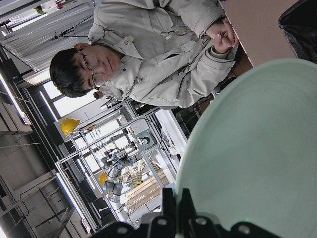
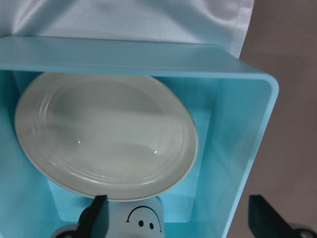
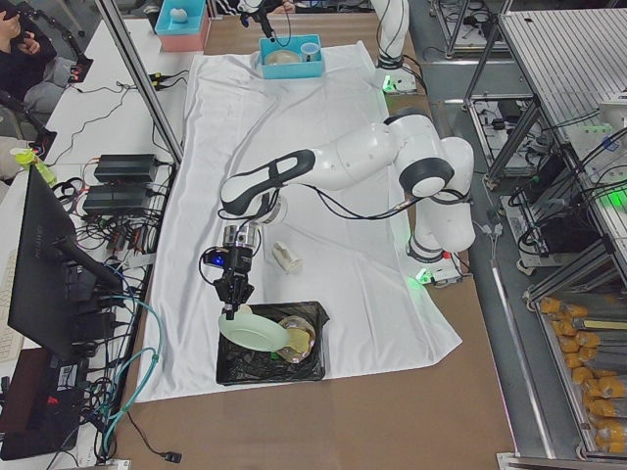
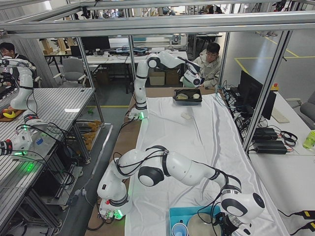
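Note:
My left gripper is shut on a pale green plate (image 3: pixel 253 331), tilted over the black-lined bin (image 3: pixel 269 370), which also holds a round bowl with something yellow (image 3: pixel 300 339). At the far end, my right gripper stands open over the blue bin (image 2: pixel 247 124), where a beige oval plate (image 2: pixel 106 139) lies above or beside a white cup with a drawn face (image 2: pixel 141 220).
A white cloth (image 3: pixel 323 245) covers most of the table, with a small pale cylinder (image 3: pixel 286 258) lying mid-way. A person (image 1: pixel 138 49) is beside the left gripper's end. Monitors and cables line one side.

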